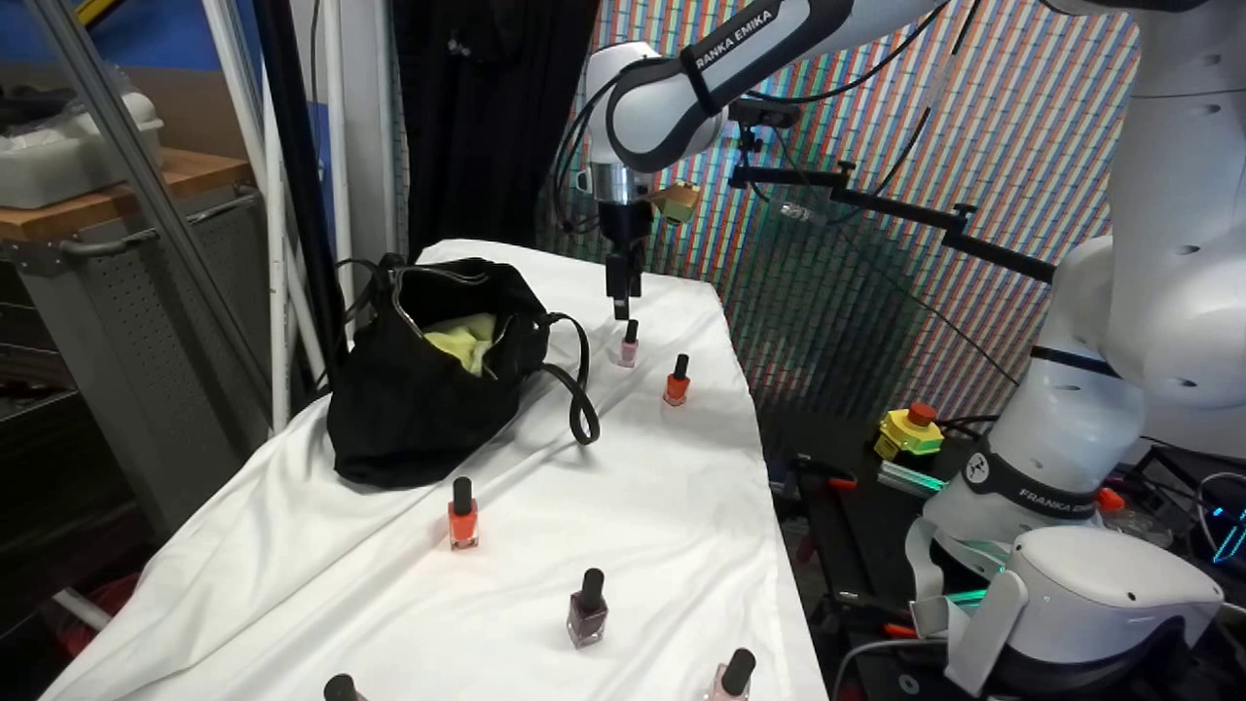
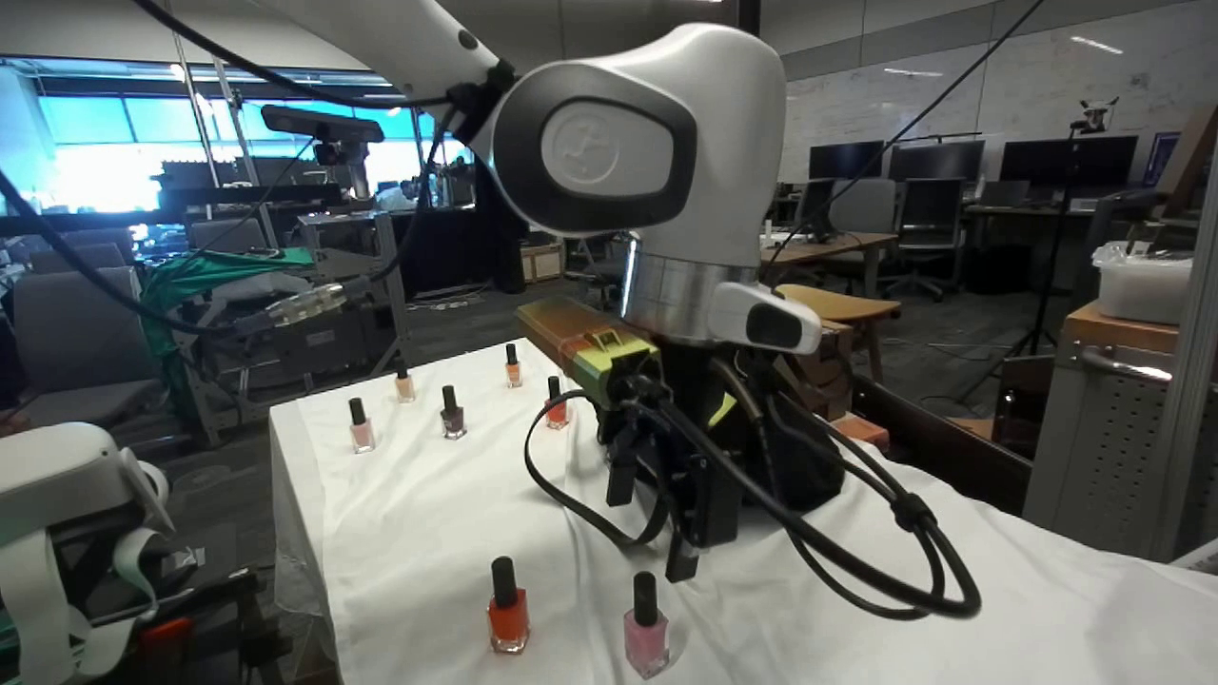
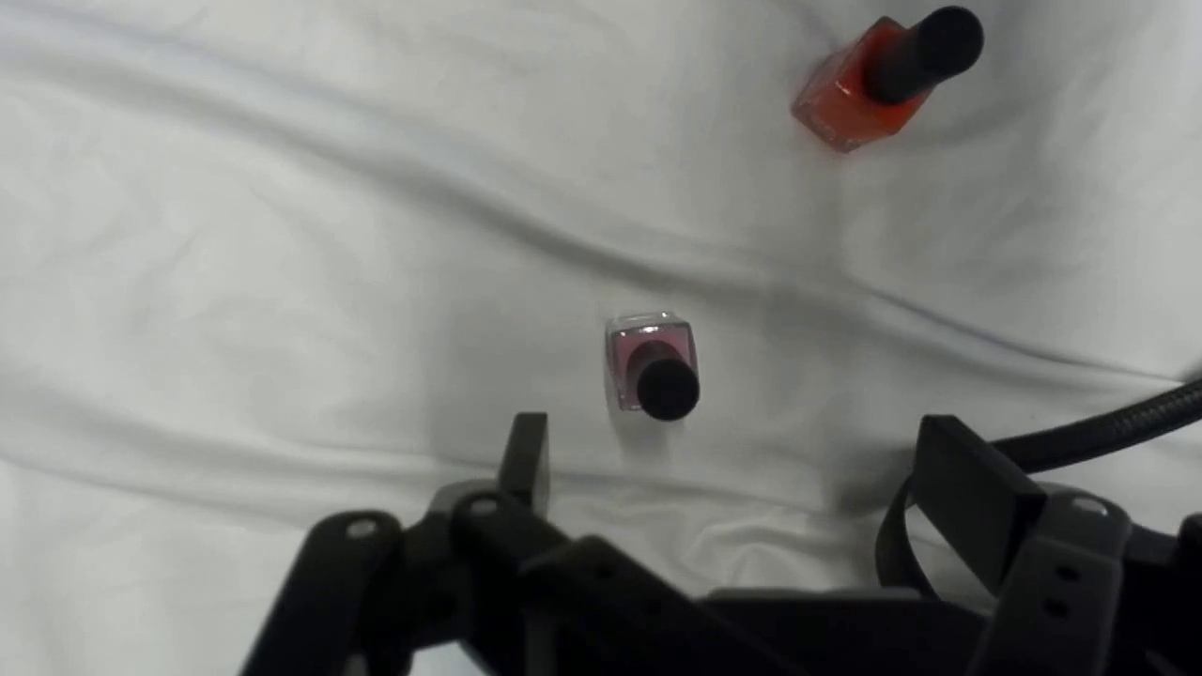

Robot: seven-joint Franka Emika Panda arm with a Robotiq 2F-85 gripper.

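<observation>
My gripper is open and empty, its fingers pointing down above the cloth. In the wrist view, a pink nail polish bottle (image 3: 654,362) with a black cap stands upright just ahead of the gap between the fingers, untouched. An orange-red bottle (image 3: 853,92) stands farther up and to the right. From exterior view 1, the gripper (image 1: 622,306) appears just above the pink bottle (image 1: 630,347), with the orange-red bottle (image 1: 677,386) nearby. A black bag (image 1: 426,403) sits with its top open and something yellow-green inside.
Several other bottles, among them a red-orange one (image 1: 463,526) and a dark one (image 1: 587,617), stand apart on the white cloth (image 1: 654,502). A bag strap (image 1: 584,403) loops onto the cloth near the pink bottle. The table's right edge is close to the orange-red bottle.
</observation>
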